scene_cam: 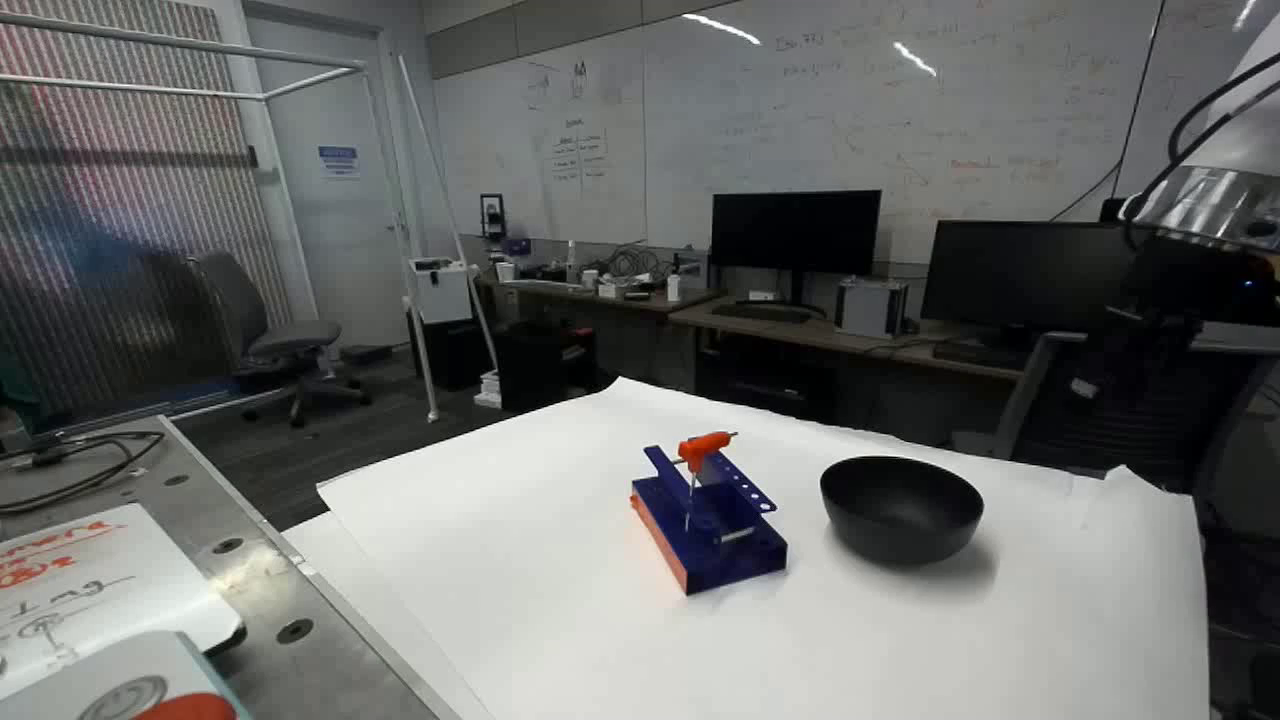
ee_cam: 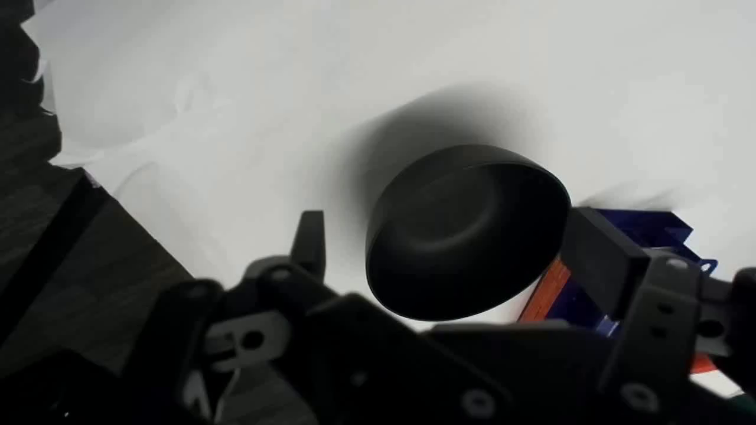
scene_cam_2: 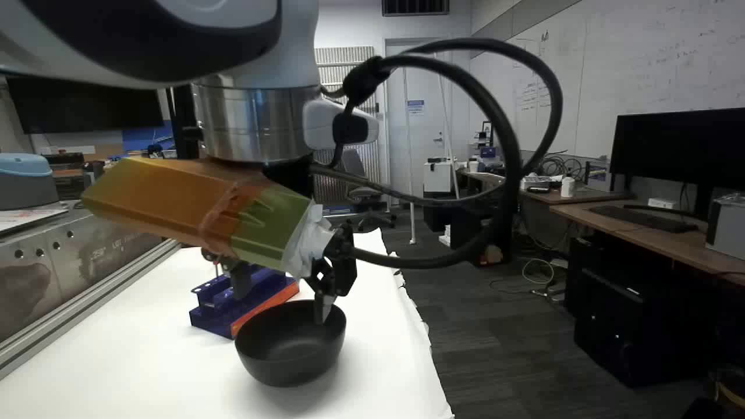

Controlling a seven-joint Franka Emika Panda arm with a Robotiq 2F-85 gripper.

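Observation:
An empty black bowl (scene_cam: 902, 514) rests upright on the white-covered table. Beside it stands a dark blue and orange holder (scene_cam: 734, 554) with an orange-handled tool (scene_cam: 704, 449) upright in it. My gripper (scene_cam_2: 281, 308) is open above the bowl (scene_cam_2: 290, 364), its fingers wide apart and nothing held. Seen from the wrist, the bowl (ee_cam: 468, 273) lies between the two fingers of the gripper; the right finger covers part of the holder (ee_cam: 634, 225). Whether a finger touches the bowl's rim, I cannot tell.
The white table cover (scene_cam: 504, 576) is bare to the left of the holder and in front of the bowl. Its edge drops to dark floor (scene_cam_2: 489, 349) on the bowl's other side. A metal bench (scene_cam: 270, 576) borders the table.

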